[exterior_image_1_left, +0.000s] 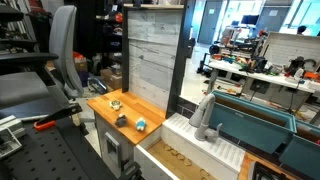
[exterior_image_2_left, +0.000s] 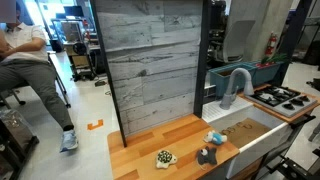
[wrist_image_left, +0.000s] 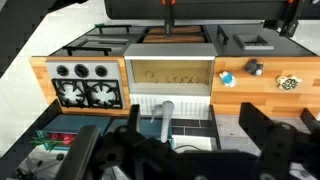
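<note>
In the wrist view my gripper stands open, its dark fingers wide apart at the bottom with nothing held between them. Past the fingers lie a toy kitchen's white-rimmed sink (wrist_image_left: 172, 98) and its grey faucet (wrist_image_left: 167, 108). Three small toys rest apart on the wooden counter: a blue-and-white one (exterior_image_2_left: 215, 138), a dark grey one (exterior_image_2_left: 207, 156) and a pale spotted one (exterior_image_2_left: 165, 158). The wrist view puts them right of the sink, well away from my fingers. I cannot make out the gripper in either exterior view.
A stove panel with black burners (wrist_image_left: 88, 92) and knobs sits at the counter's other end. A tall wood-plank wall (exterior_image_2_left: 165, 75) rises behind the toys. Near the kitchen stand teal bins (exterior_image_1_left: 250, 121). The sink's brown floor (exterior_image_1_left: 180, 158) has several small rings on it.
</note>
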